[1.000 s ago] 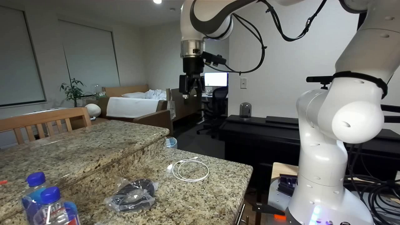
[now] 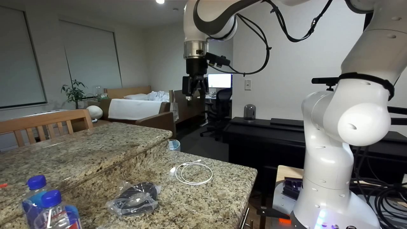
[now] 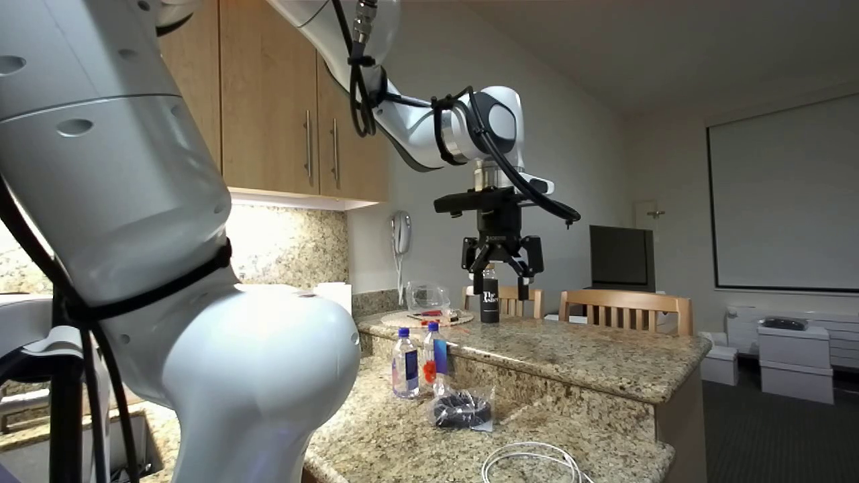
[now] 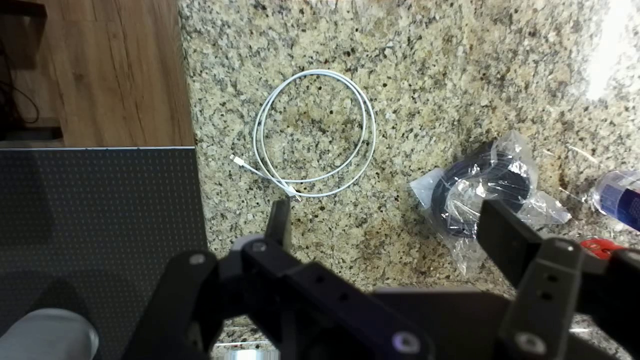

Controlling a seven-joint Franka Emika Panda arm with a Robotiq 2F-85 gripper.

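High above the granite counter (image 2: 225, 190) hangs my gripper (image 3: 500, 291), its fingers spread wide and nothing between them. Below it on the counter lies a white cable (image 4: 373, 135), coiled into a loose ring with both plug ends at one side. A dark coiled cord in a clear plastic bag (image 4: 480, 186) rests beside the ring, apart from it. In the wrist view one finger (image 4: 277, 225) shows near the cable's plugs and the other overlaps the bag's edge, both well above the surface.
Two water bottles with blue caps (image 3: 405, 366) stand beyond the bag against the raised ledge (image 3: 556, 362). A dark bottle (image 3: 489, 302) and a round mat (image 3: 394, 319) are up on that ledge. The counter's open edge borders the floor (image 4: 126, 78).
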